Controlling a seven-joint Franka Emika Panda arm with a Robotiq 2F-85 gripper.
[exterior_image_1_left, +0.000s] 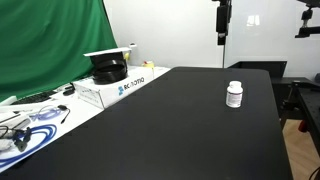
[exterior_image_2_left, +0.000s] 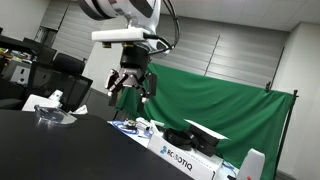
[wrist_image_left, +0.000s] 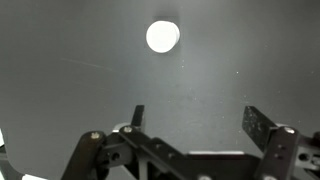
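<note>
A small white bottle (exterior_image_1_left: 234, 94) with a white cap stands upright on the dark table, toward its right side in exterior view 1. From above, in the wrist view, its round white cap (wrist_image_left: 162, 37) shows near the top, beyond the fingertips. My gripper is open with its two black fingers wide apart and bare table between them. It hangs well above the table and touches nothing; in exterior view 2 the gripper (exterior_image_2_left: 130, 97) shows below the white arm.
A white box marked Robotiq (exterior_image_1_left: 118, 90) with a black round item (exterior_image_1_left: 109, 72) on top stands along the table's far left edge. Blue cables (exterior_image_1_left: 38, 138) lie beyond that edge. Most of the black tabletop (exterior_image_1_left: 150, 130) is clear.
</note>
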